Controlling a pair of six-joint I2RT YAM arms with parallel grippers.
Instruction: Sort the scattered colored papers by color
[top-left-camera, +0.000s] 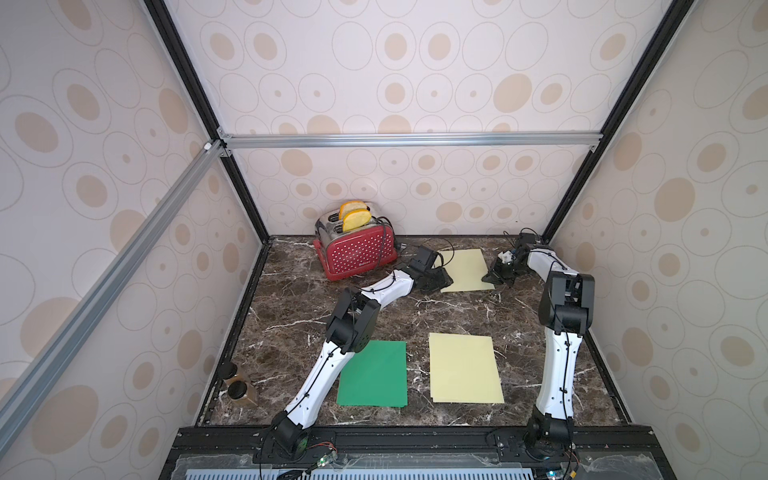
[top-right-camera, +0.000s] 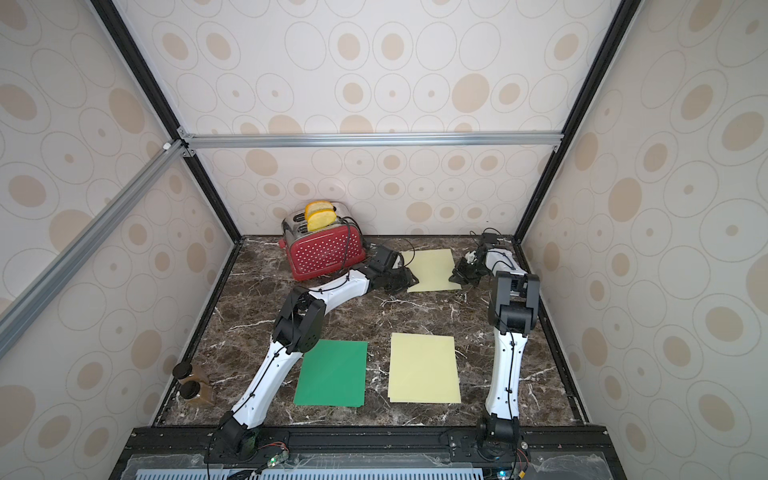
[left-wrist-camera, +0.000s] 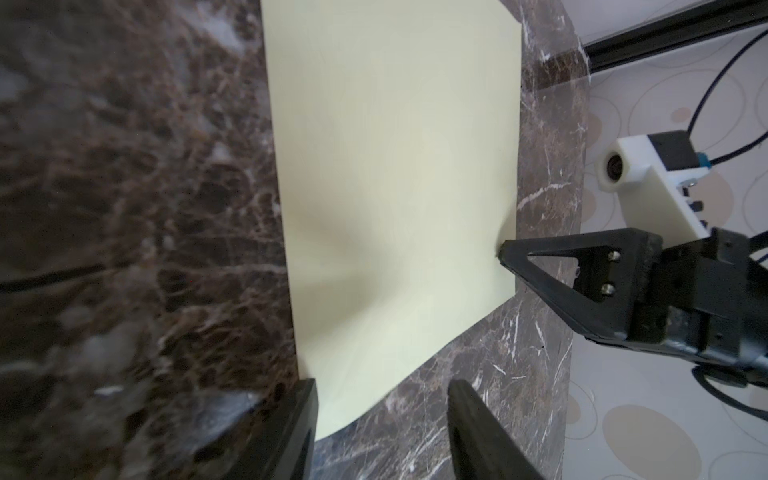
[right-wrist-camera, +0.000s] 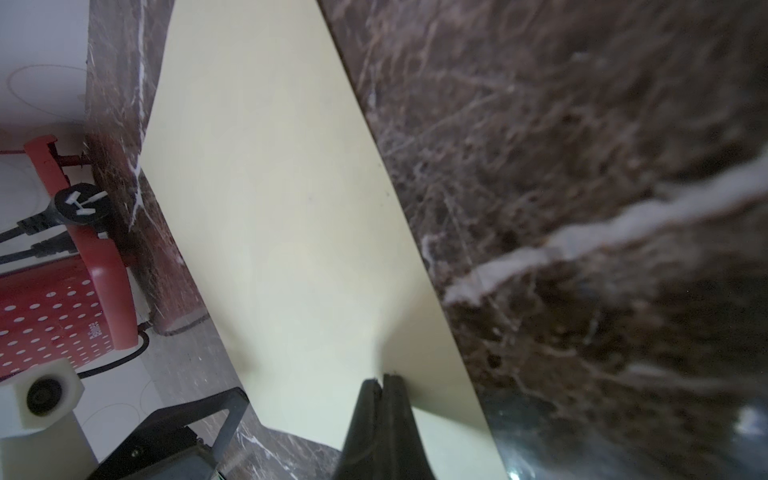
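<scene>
A pale yellow sheet (top-left-camera: 465, 270) lies at the back of the dark marble table, between my two grippers. My left gripper is open; the near corner of the sheet lies between its fingers, close to the left one. Over the sheet's right side, my right gripper is shut, its tips at the paper's surface; no fold of paper shows between them. Toward the front lie a green paper stack (top-left-camera: 376, 374) and a yellow paper stack (top-left-camera: 465, 369), side by side. My left forearm covers the green stack's upper left corner.
A red and silver toaster (top-left-camera: 356, 249) with yellow slices and loose cables stands at the back left. Two dark-lidded jars (top-left-camera: 241, 392) sit at the front left. The marble between the back sheet and the stacks is clear.
</scene>
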